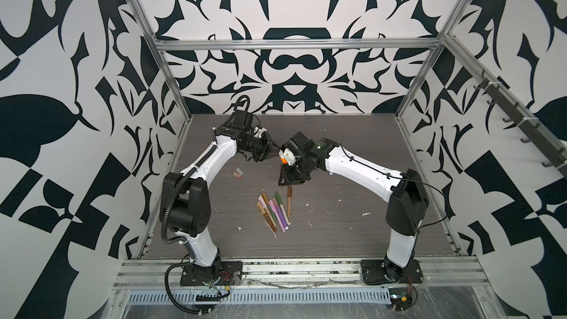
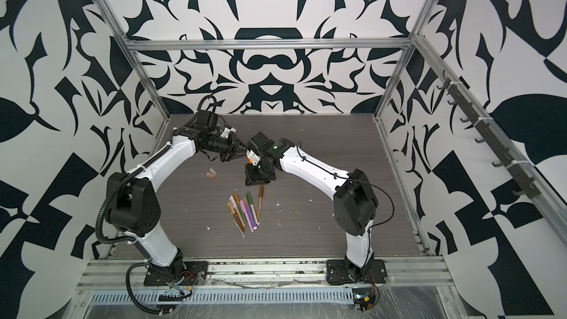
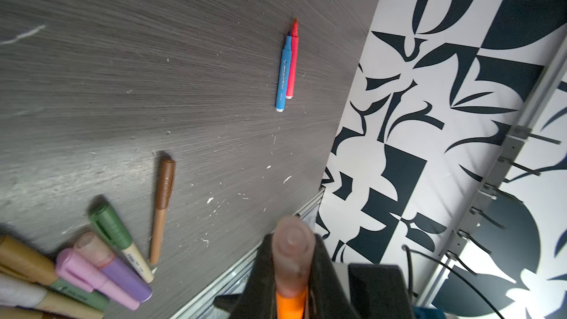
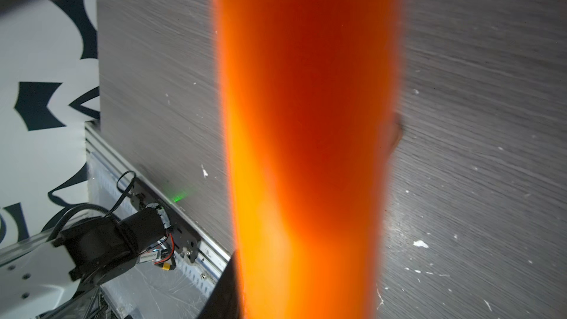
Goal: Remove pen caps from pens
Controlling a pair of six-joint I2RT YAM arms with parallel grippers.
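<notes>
An orange pen (image 4: 307, 141) with a translucent pinkish cap (image 3: 293, 248) hangs above the table between the two grippers. My left gripper is shut on it at the capped end. My right gripper (image 1: 284, 159) is at the pen from the right; the orange barrel fills the middle of the right wrist view, blurred, and its fingers cannot be made out. Several pens lie bunched below, including a green-capped pen (image 3: 118, 236), a pink pen (image 3: 88, 274) and a brown pen (image 3: 164, 200).
A blue pen (image 3: 283, 71) and a red pen (image 3: 293, 59) lie side by side apart from the bunch. Small scraps are scattered on the table (image 1: 354, 136); its back is clear. Patterned walls enclose the space.
</notes>
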